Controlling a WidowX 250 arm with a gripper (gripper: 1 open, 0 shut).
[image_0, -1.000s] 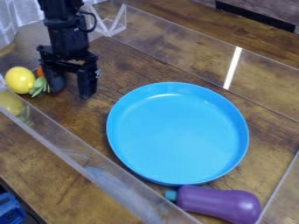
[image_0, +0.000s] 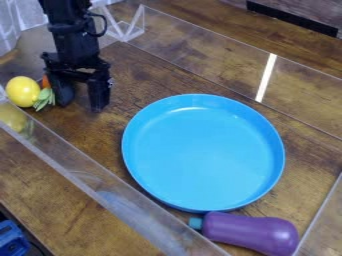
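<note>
My black gripper (image_0: 79, 86) reaches down at the upper left, open and low over the wooden table, beside a small group of toy produce: a yellow lemon (image_0: 23, 91) and an orange and green piece (image_0: 43, 98), likely a carrot, partly hidden by the gripper. Whether anything sits between the fingers is hard to see. A large empty blue plate (image_0: 202, 150) fills the centre right, and a purple eggplant (image_0: 250, 233) lies below it at the bottom right.
Clear plastic walls border the wooden surface (image_0: 160, 65). A yellowish item (image_0: 14, 119) sits at the left wall, and a blue object (image_0: 10, 238) at the bottom left. The area above the plate is bare.
</note>
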